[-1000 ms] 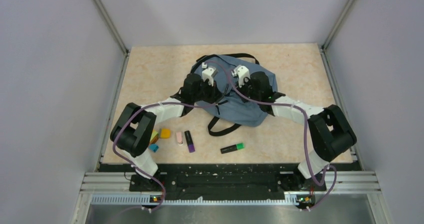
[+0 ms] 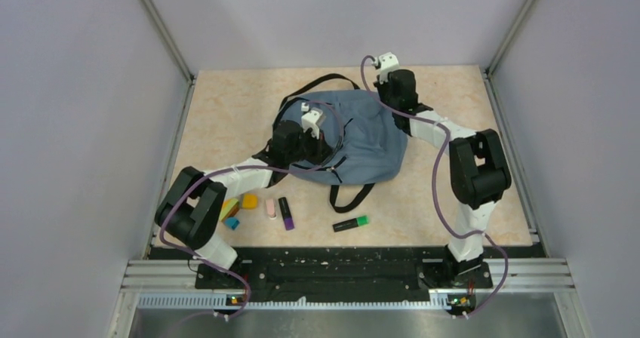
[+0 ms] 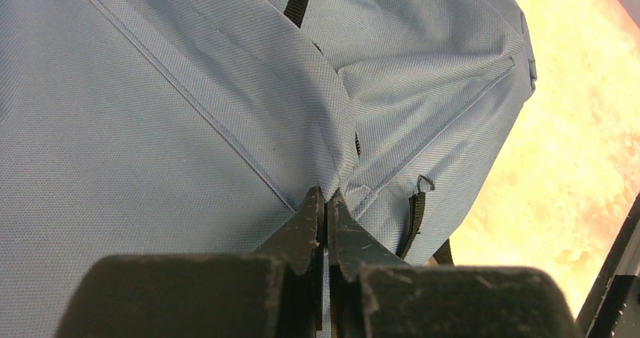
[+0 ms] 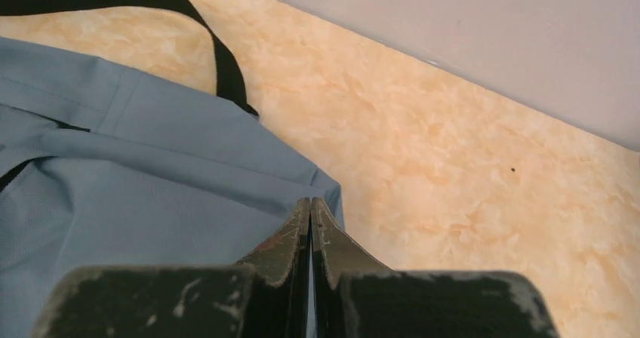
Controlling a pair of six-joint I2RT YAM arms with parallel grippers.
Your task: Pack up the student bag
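A blue-grey fabric bag (image 2: 370,145) with black straps lies crumpled in the middle of the table. My left gripper is shut on a fold of its cloth, which runs down to the fingertips in the left wrist view. From above, that gripper stands over the bag's left half. My right gripper is shut at the bag's back right corner, with nothing showing between its fingers. Along the front lie a black marker with a purple cap (image 2: 286,213), a black marker with a green cap (image 2: 351,223) and a pink eraser-like piece (image 2: 271,208).
Near the left arm sit a yellow block (image 2: 249,201) and a blue block (image 2: 232,222), beside a multicoloured piece partly hidden by the arm. A strap loop (image 2: 352,200) reaches the table in front of the bag. Bare table lies to the bag's right.
My right gripper has moved from the bag's middle towards its back right corner. The bag has turned, its front strap shifting right and its back strap left. The left gripper has moved only slightly.
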